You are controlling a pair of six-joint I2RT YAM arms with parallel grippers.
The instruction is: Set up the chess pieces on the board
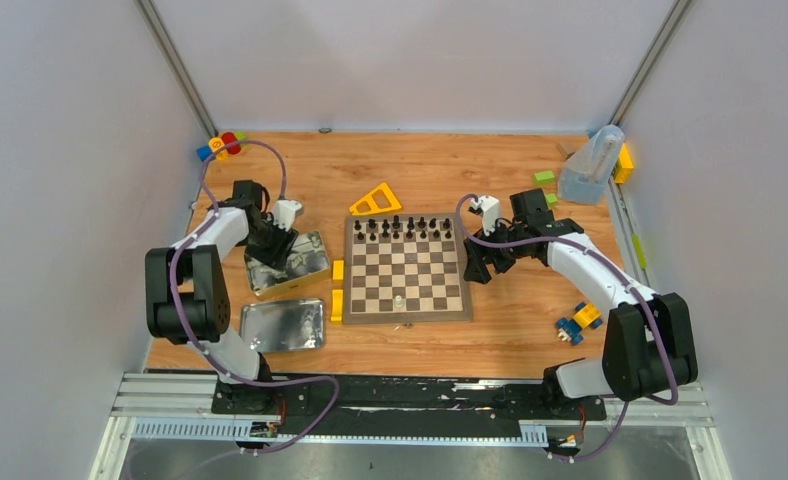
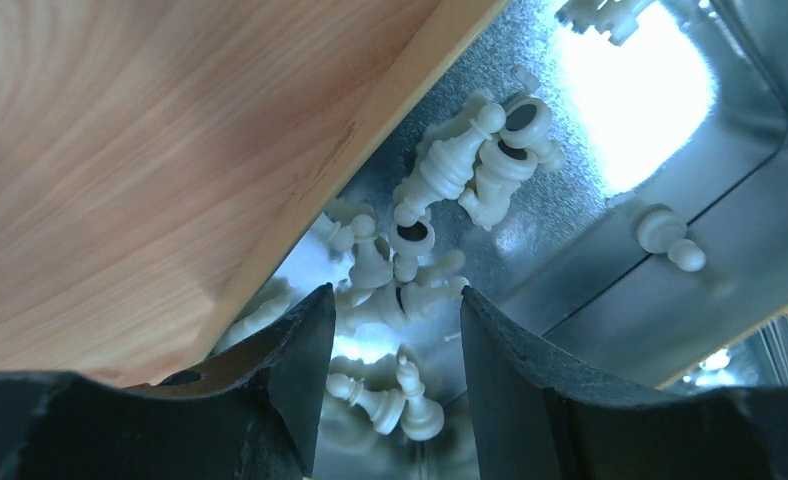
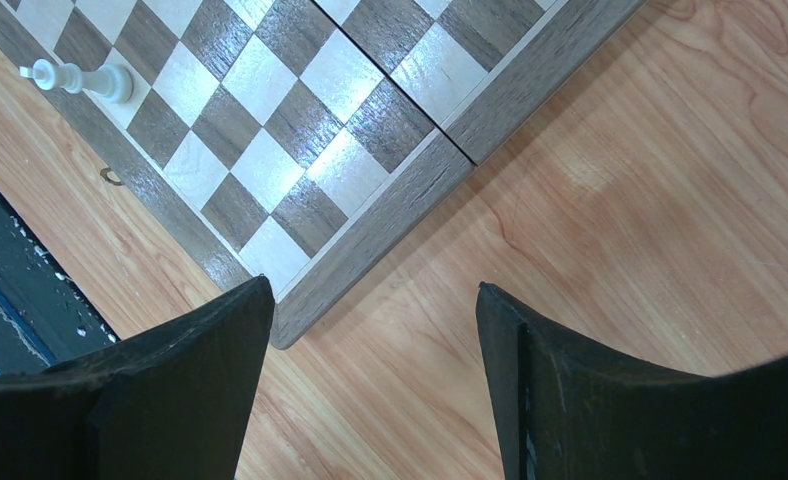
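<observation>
The chessboard [image 1: 406, 270] has black pieces along its far rows and one white piece [image 1: 398, 301] near its near edge, also in the right wrist view [image 3: 110, 83]. My left gripper is open over a box [image 1: 290, 287] of white pieces lying jumbled, several of them lying on their sides; nothing is clearly held between its fingers. My right gripper hangs open beside the board's right edge, over bare wood, with nothing between its fingers.
An empty metal tray [image 1: 281, 325] lies below the box. Yellow blocks [image 1: 337, 305] and a yellow triangle [image 1: 375, 198] border the board. A plastic container [image 1: 587, 170] and toy vehicle [image 1: 580, 320] sit on the right. The back of the table is mostly clear.
</observation>
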